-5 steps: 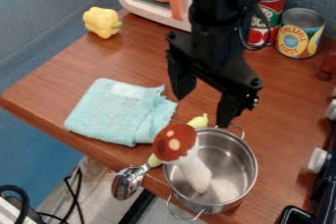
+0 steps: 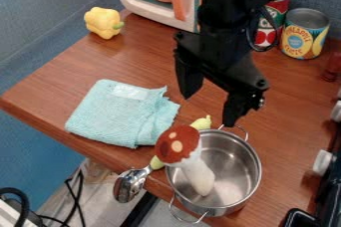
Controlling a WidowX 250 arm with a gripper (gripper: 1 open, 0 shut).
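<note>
My black gripper hangs above the table over the back of a steel pot, its two fingers spread apart with nothing seen between them. In the left side of the pot leans a red and white toy mushroom. Behind the mushroom a yellow item shows, and a metal ladle-like utensil lies at the table's front edge. A folded light-blue cloth lies to the left.
At the back stand a toy microwave, cans and a yellow pepper. A black appliance sits at the right edge. The table's back left has the yellow pepper on it.
My gripper has shifted very slightly over the last second; the objects on the table have not moved.
</note>
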